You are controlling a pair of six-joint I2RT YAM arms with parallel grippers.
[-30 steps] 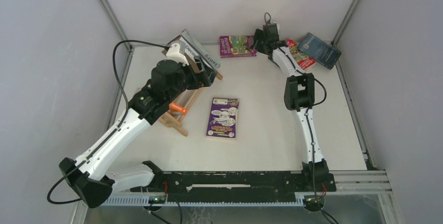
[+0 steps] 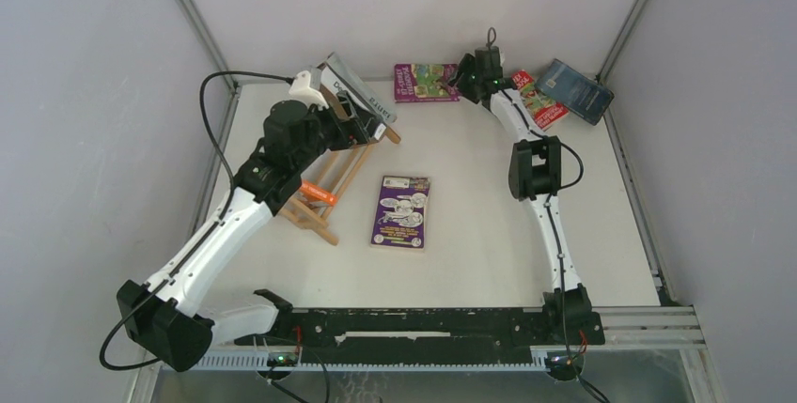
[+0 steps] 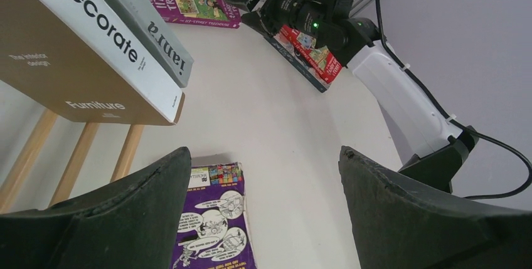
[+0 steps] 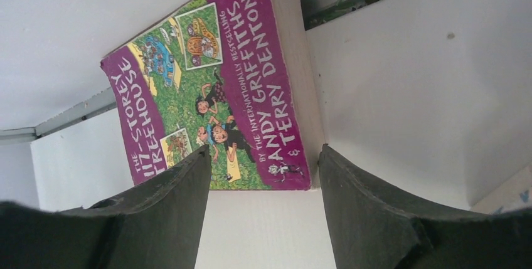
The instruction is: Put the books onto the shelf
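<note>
A purple-and-green Treehouse book lies by the back wall; my right gripper is open at its near edge, fingers close to it. In the top view a red book and dark blue book lie right of it. Grey and brown books, one lettered Decorate, rest on a wooden rack at the left. My left gripper is open in front of them, nothing between its fingers. A purple comic-style book lies flat at centre.
The wooden rack occupies the left of the table, with an orange item among its bars. The centre-right and front of the white table are clear.
My left arm has shifted slightly, its gripper a little higher in the top view. The right gripper has moved very slightly. The books are unchanged.
</note>
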